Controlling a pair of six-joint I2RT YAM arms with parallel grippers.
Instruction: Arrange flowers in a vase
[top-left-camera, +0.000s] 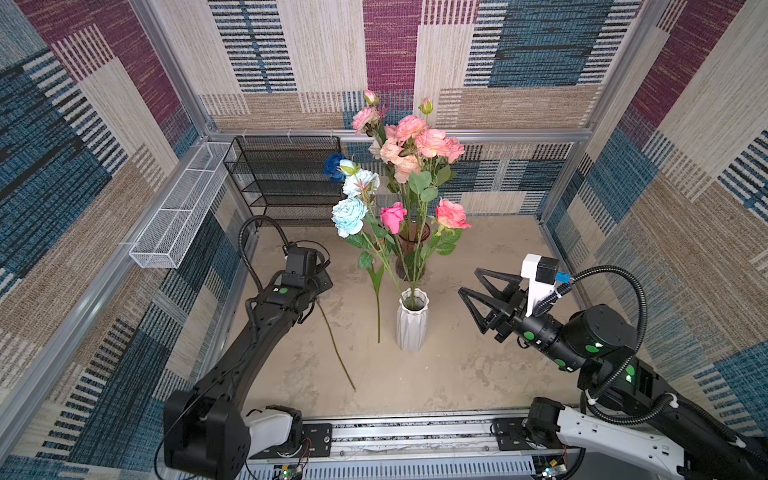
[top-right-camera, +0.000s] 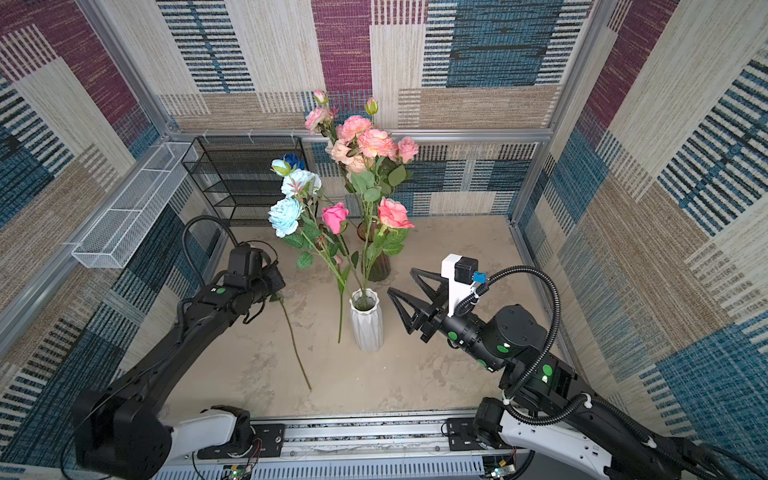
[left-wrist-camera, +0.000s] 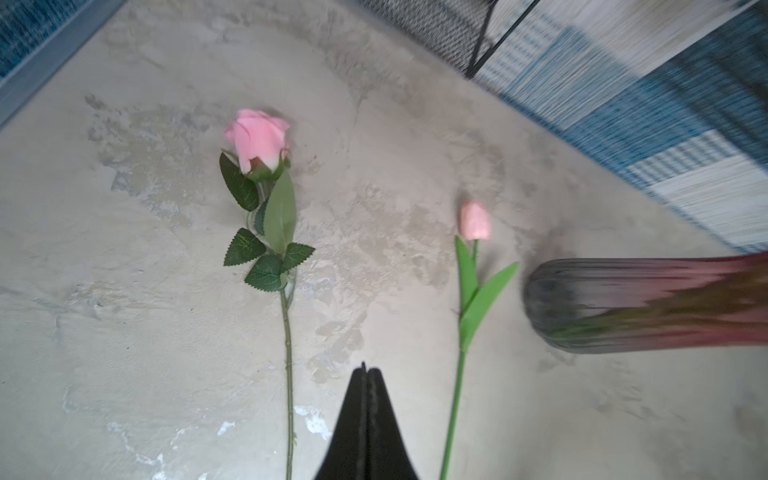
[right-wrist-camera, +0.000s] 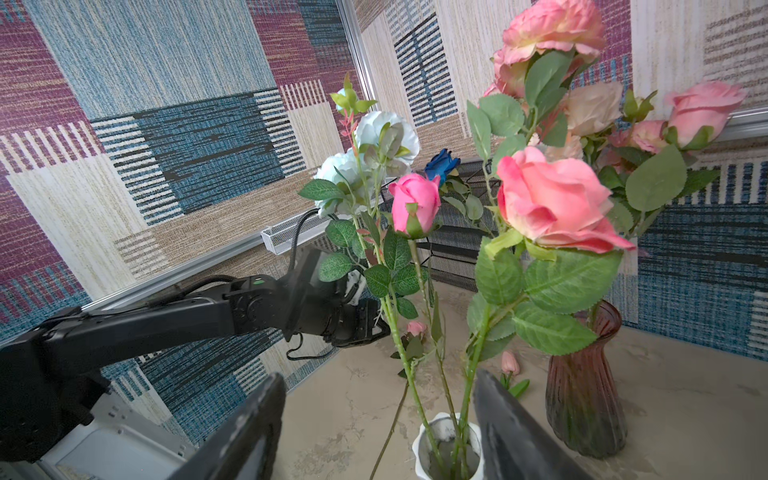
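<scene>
A white fluted vase (top-left-camera: 412, 324) holds light blue, pink and coral roses. Behind it a reddish glass vase (right-wrist-camera: 584, 400) holds taller pink and peach flowers. A pink rose (left-wrist-camera: 257, 137) and a pink tulip (left-wrist-camera: 475, 220) lie on the table, stems toward the front. Above their stems my left gripper is shut, with nothing visible between its fingertips. At the right of the white vase my right gripper (top-left-camera: 472, 284) stands open and empty, its fingers framing the vase in the right wrist view.
A black wire rack (top-left-camera: 280, 172) stands at the back left, with a blue rose near it. A white mesh basket (top-left-camera: 160, 232) hangs on the left rail. The table's front and right areas (top-left-camera: 480, 376) are fairly clear.
</scene>
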